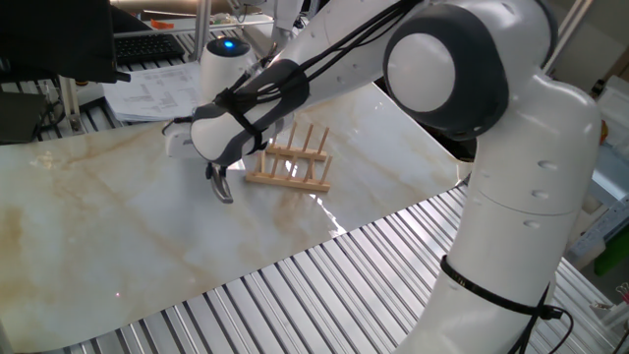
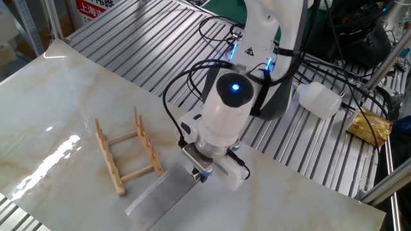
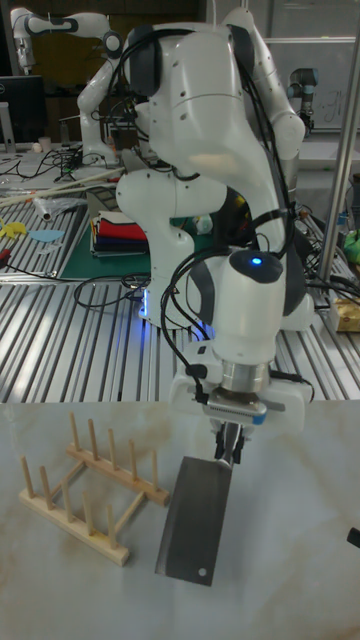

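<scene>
My gripper point(image 3: 229, 444) is shut on a metal cleaver, gripping it near the handle end. The broad grey blade point(image 3: 194, 521) slants down from the fingers above the marble-patterned table point(image 3: 288, 576); a clear gap to the tabletop cannot be told. In exterior view 2 the cleaver point(image 2: 162, 195) reaches out to the lower left from the gripper point(image 2: 200, 174). Beside it stands a wooden rack point(image 2: 110, 164) of two pegged rails joined by crossbars, empty. From exterior view 1 the rack point(image 1: 290, 182) is partly behind the arm, and a curved metal part point(image 1: 224, 187) shows under the wrist.
Much of the marble-patterned tabletop point(image 1: 108, 256) is bare. Slatted metal decking point(image 2: 148, 51) borders it on the robot's side. A white rounded object point(image 2: 319, 101) and a gold packet point(image 2: 369, 128) lie there. Papers point(image 1: 152, 91) lie beyond the table.
</scene>
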